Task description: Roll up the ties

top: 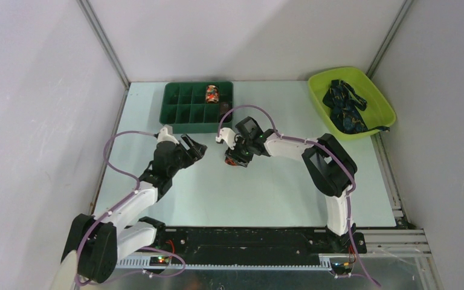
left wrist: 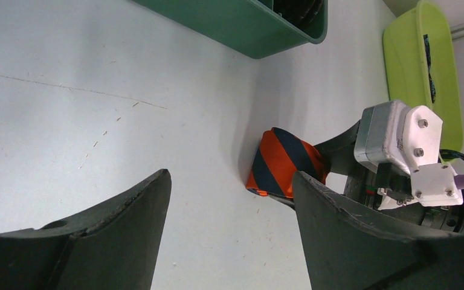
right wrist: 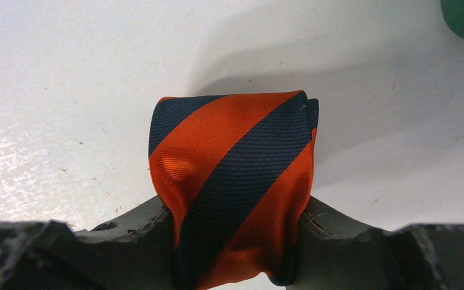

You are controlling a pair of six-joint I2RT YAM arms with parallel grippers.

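An orange tie with navy stripes [right wrist: 241,163] is rolled into a compact bundle. My right gripper is shut on it, a finger pressing each side, in the middle of the table. The left wrist view shows the same rolled tie [left wrist: 281,160] just beyond my left gripper's right finger. My left gripper stands open, only bare table between its fingers; from above, the left gripper [top: 194,147] is left of the bundle. At the back, the green divided box [top: 181,128] holds a colourful rolled tie [top: 212,93] and a dark one [top: 224,109].
A lime-green bin [top: 377,99] at the back right holds dark patterned ties [top: 344,107], one end hanging over its rim. The front of the white table [top: 248,202] is clear. The box's near wall stands just behind both grippers.
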